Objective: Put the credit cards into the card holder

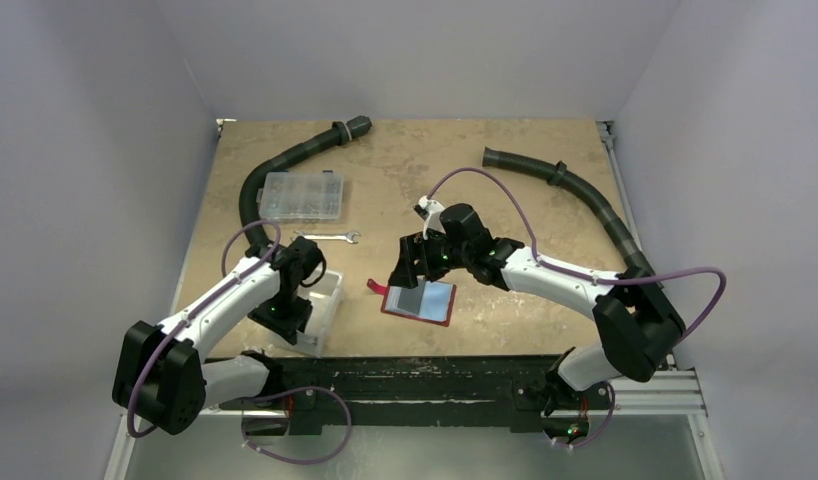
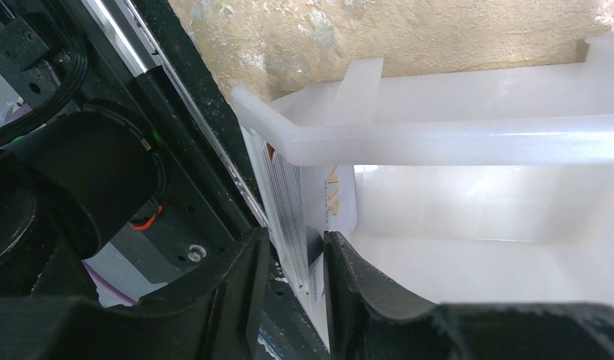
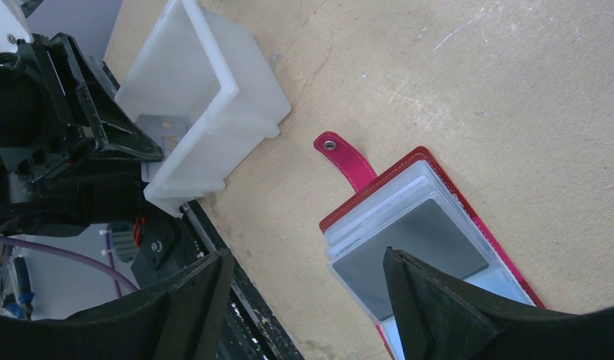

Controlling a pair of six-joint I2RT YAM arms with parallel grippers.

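Observation:
A stack of cards (image 2: 283,196) stands on edge at the near end of the white bin (image 2: 454,141), in the left wrist view. My left gripper reaches down there with its fingers apart, the stack's edges showing between them. A separate lettered card (image 2: 340,196) leans just behind the stack. The red-edged card holder (image 3: 418,151) lies flat and unfolded on the table, its strap (image 3: 347,161) out to one side; clear and grey pockets face up. Over it, my right gripper hangs open and empty.
A wrench (image 1: 330,237) and a clear compartment box (image 1: 303,196) lie behind the bin. Dark hoses (image 1: 285,160) curve along the left and right sides. The back middle of the table is bare.

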